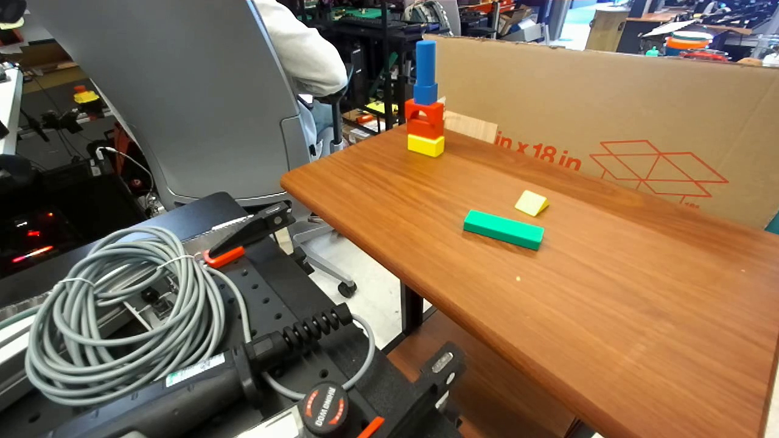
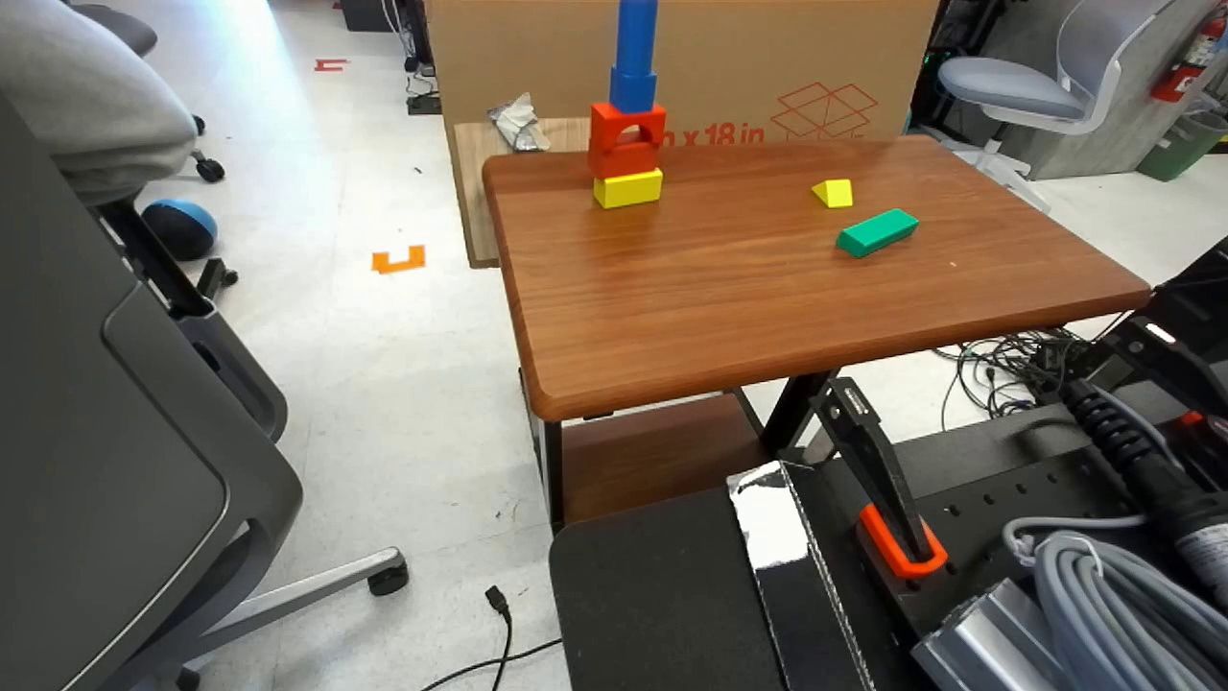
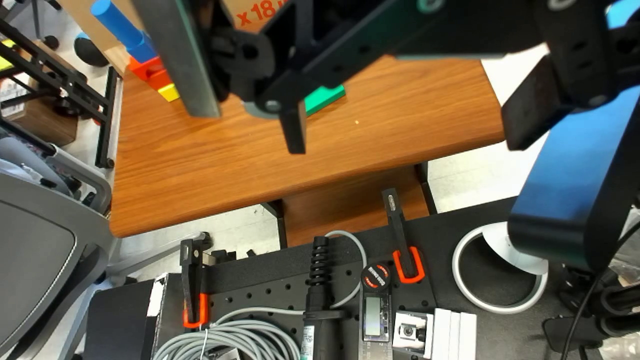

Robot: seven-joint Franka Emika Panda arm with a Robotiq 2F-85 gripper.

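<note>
A tower stands at the table's far left corner in exterior view 1: a yellow block (image 1: 425,145) at the bottom, red pieces (image 1: 425,128) with an arched opening above it, then a blue block (image 1: 425,94) and a tall blue cylinder (image 1: 425,62). A green bar (image 1: 503,229) lies flat near the middle of the table, and beside it, apart, sits a yellow wedge (image 1: 531,203). Only the wrist view has my gripper; its fingers (image 3: 294,129) are wide apart with nothing between them. There, the gripper's body covers part of the green bar (image 3: 324,99) and hides the wedge.
The wooden table (image 1: 621,306) has much bare surface. A cardboard panel (image 1: 540,91) rises along its far side. Near the front lies a black mounting plate (image 3: 264,294) with orange-handled clamps (image 3: 409,267) and a coiled grey cable (image 1: 131,321). An office chair (image 1: 182,95) stands by the table's left end.
</note>
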